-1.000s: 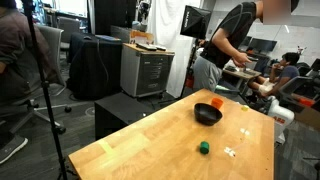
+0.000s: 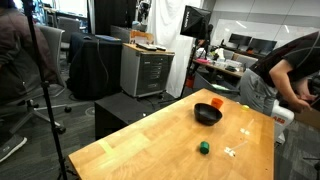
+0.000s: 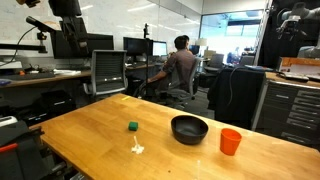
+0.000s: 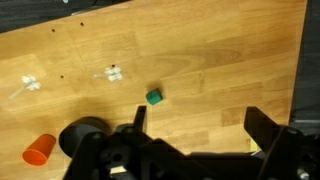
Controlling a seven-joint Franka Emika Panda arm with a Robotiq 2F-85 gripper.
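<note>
My gripper is open high above the table, its two dark fingers wide apart with nothing between them. Below it, left of the middle of the wrist view, lies a small green block (image 4: 154, 97). A black bowl (image 4: 75, 131) sits further left, partly covered by my gripper's body. Beside it, at the lower left, is an orange cup (image 4: 39, 150). In exterior view 2, the green block (image 3: 133, 126), the bowl (image 3: 189, 129) and the cup (image 3: 230, 141) stand apart on the wooden table. The arm (image 3: 45, 45) is raised at the upper left there.
Small white pieces (image 4: 108, 73) lie near the block, with more white bits (image 4: 27, 85) towards the left. A yellow thing (image 4: 253, 146) shows beside the right finger. The table's right part (image 4: 235, 65) is bare. A person (image 2: 292, 72) leans at the table's far end.
The person in exterior view 1 has moved right and bent lower. The bowl and green block have stayed in place.
</note>
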